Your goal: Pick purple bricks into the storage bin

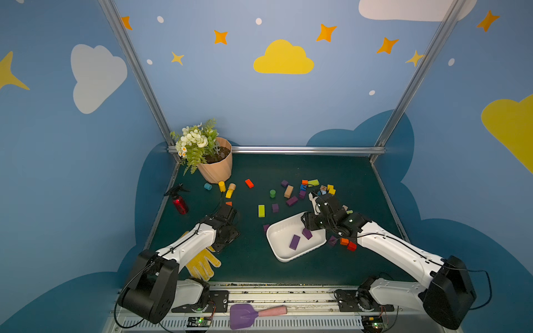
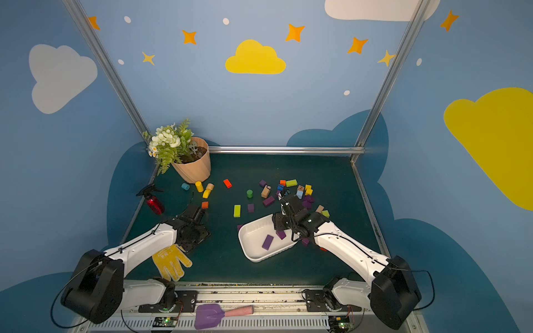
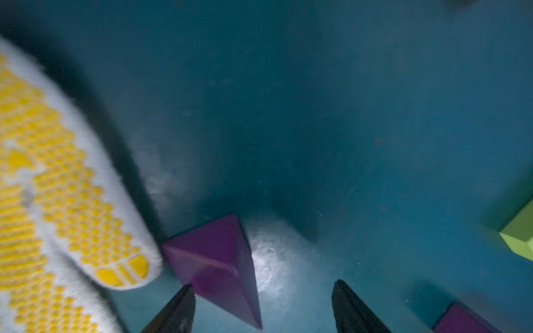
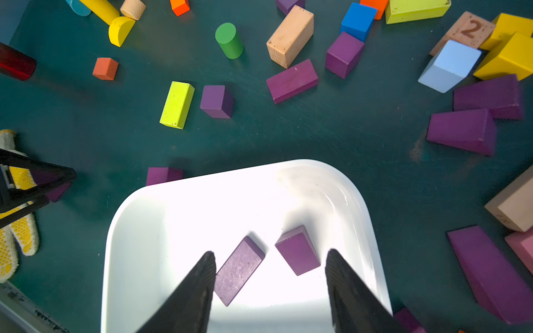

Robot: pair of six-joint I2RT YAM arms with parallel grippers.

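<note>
A white bin [image 1: 280,247] holds two purple bricks [image 4: 238,269]. Over it hangs my right gripper, open with nothing between its fingers. My left gripper is low by the yellow glove, open above a purple triangular brick [image 3: 211,255] whose tip lies between the fingers' ends. More purple bricks lie outside the bin: around its right side [image 4: 460,130], along its back [image 4: 163,174] and in the middle [image 4: 291,80].
Yellow, green, orange, blue and wooden blocks are scattered across the table. The glove [image 1: 202,260], red spray bottle [image 1: 180,204] and potted plant [image 1: 216,166] occupy the left. The front middle-left is fairly clear.
</note>
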